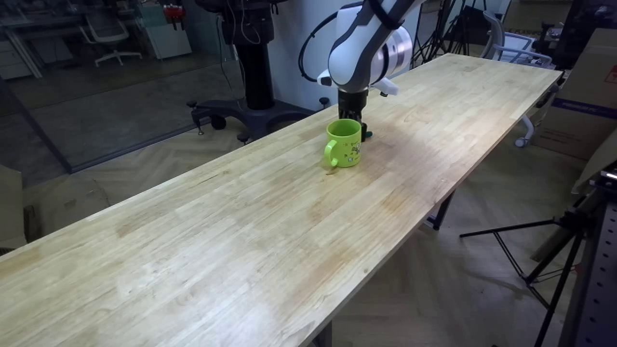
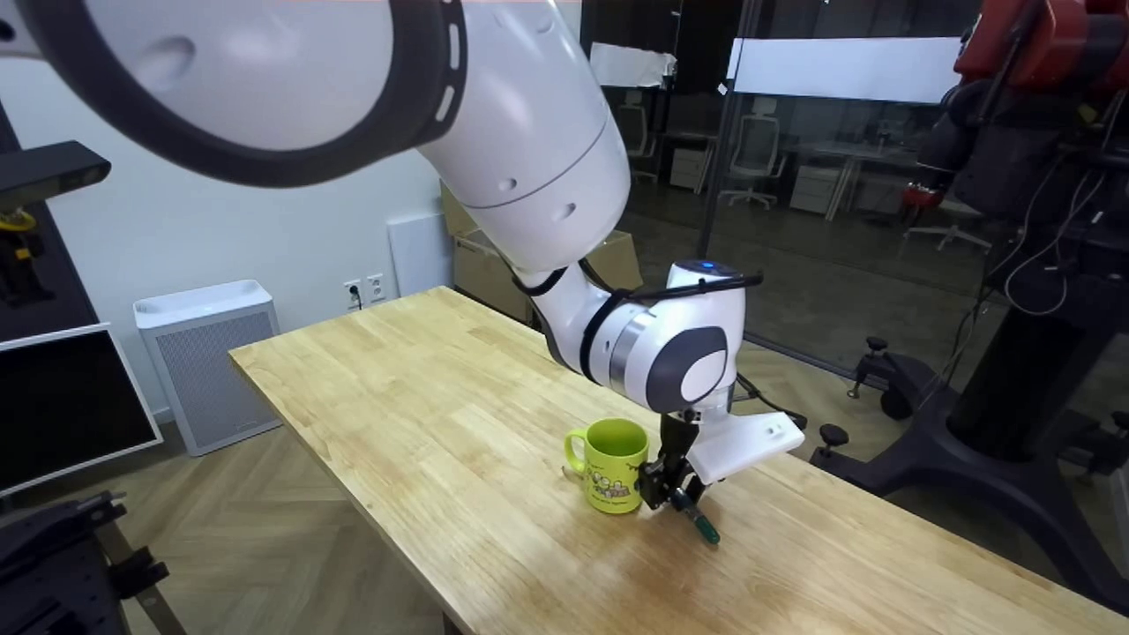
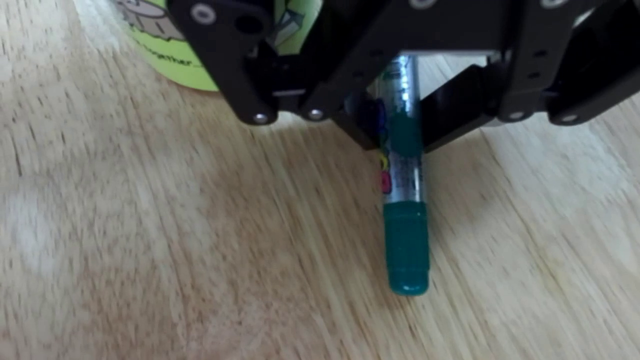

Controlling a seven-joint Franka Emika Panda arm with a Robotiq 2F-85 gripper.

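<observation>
In the wrist view, a marker with green ends and a clear printed barrel is pinched between the two black fingers of my gripper. Its green end points away from the fingers, low over the wooden table. Close beside the gripper stands an upright lime-green mug with cartoon print; whether they touch is unclear. From exterior view 1, the mug hides part of the gripper, its handle facing left and forward. Only a bit of the marker shows behind it there.
The long wooden table is bare apart from the mug and marker, with wide free room in front. Its back edge runs close behind the arm. A dark wheeled stand is on the floor beyond that edge.
</observation>
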